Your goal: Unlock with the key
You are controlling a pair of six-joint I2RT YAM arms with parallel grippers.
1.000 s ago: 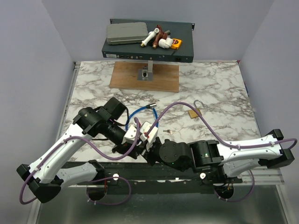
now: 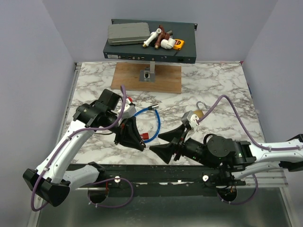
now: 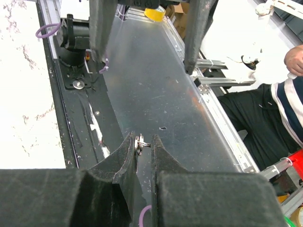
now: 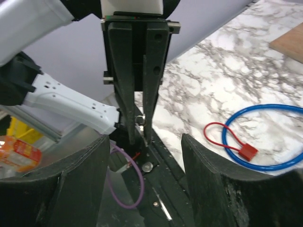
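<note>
My left gripper (image 2: 142, 146) is shut on a small metal key (image 3: 142, 144) at its fingertips, seen edge-on in the left wrist view and as a small shiny piece (image 4: 140, 120) in the right wrist view. Just to its right in the top view, my right gripper (image 2: 161, 144) stands open, its fingers apart and facing the left one. At the back, a wooden board (image 2: 123, 75) carries a metal fitting (image 2: 147, 76), which looks like the lock.
A blue cable (image 2: 157, 123) and a red connector (image 4: 247, 152) lie on the marble table. A tan block (image 2: 198, 114) with a hook lies at right. A dark shelf (image 2: 149, 57) with loose items stands behind the board.
The two grippers, earlier pressed together at the middle, have drawn apart: the left moved back and left, the right moved right. The right gripper now stands open, clear of the key.
</note>
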